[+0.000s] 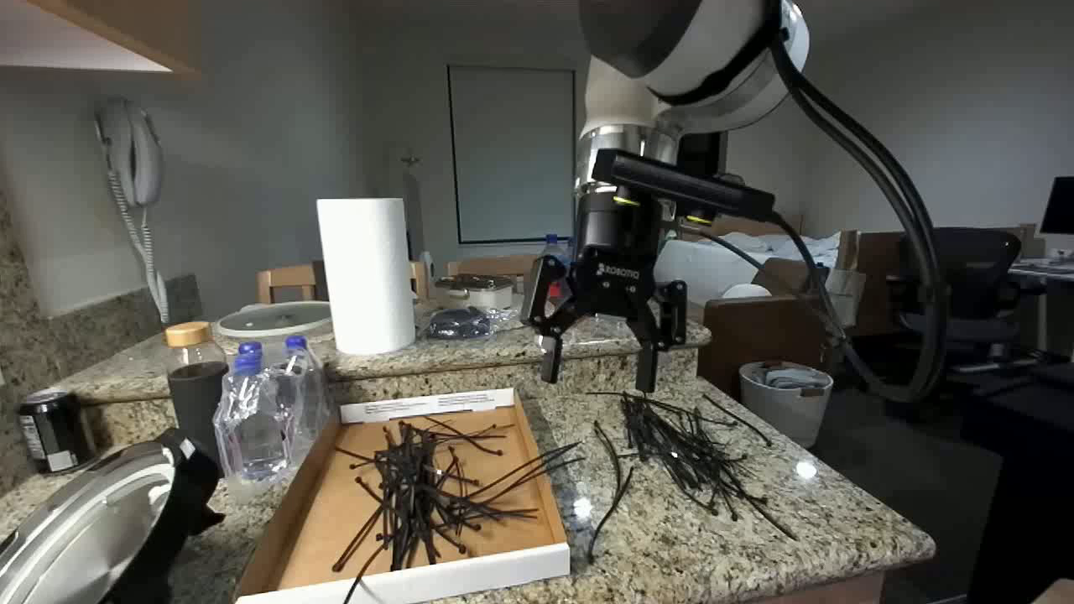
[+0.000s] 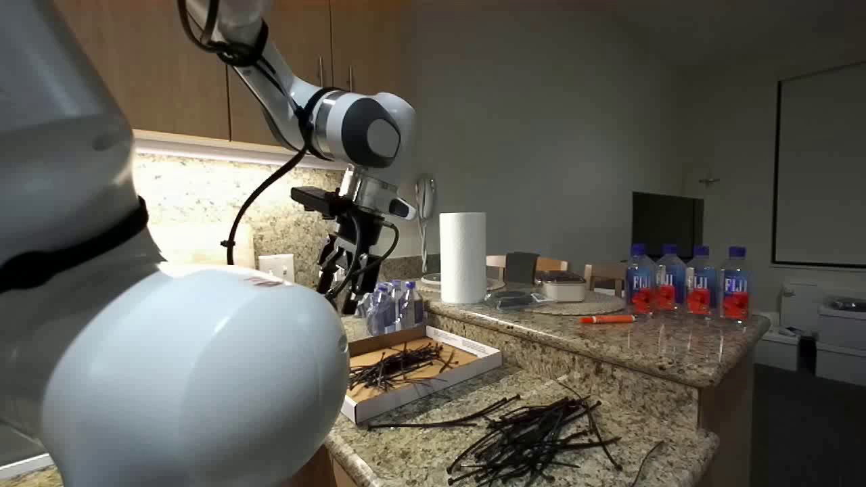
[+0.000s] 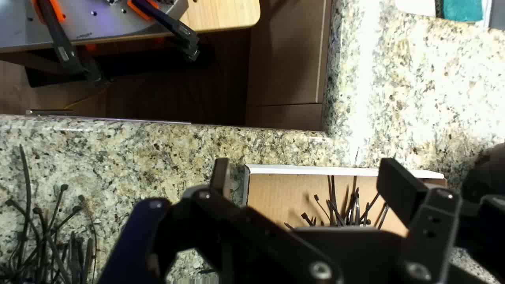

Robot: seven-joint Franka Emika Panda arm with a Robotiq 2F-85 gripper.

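My gripper (image 1: 598, 372) hangs above the counter, pointing down, its two fingers wide apart and nothing between them. A shallow cardboard box (image 1: 487, 587) with white rims holds a tangled heap of black cable ties (image 1: 410, 490). Right of the box, in exterior view 1, a second heap of black cable ties (image 1: 685, 448) lies on the bare granite, with a few strays between. In the wrist view the box (image 3: 279, 194) shows between and beyond the fingers, its lower part hidden by the gripper body; the loose ties (image 3: 52, 241) are at lower left.
Left of the box stand plastic-wrapped water bottles (image 1: 263, 413), a dark bottle (image 1: 197, 382), a black can (image 1: 55, 431) and a tilted lid (image 1: 101, 523). A paper towel roll (image 1: 367, 277) and several Fiji bottles (image 2: 687, 284) stand on the raised ledge. Bare granite lies near the counter's front right.
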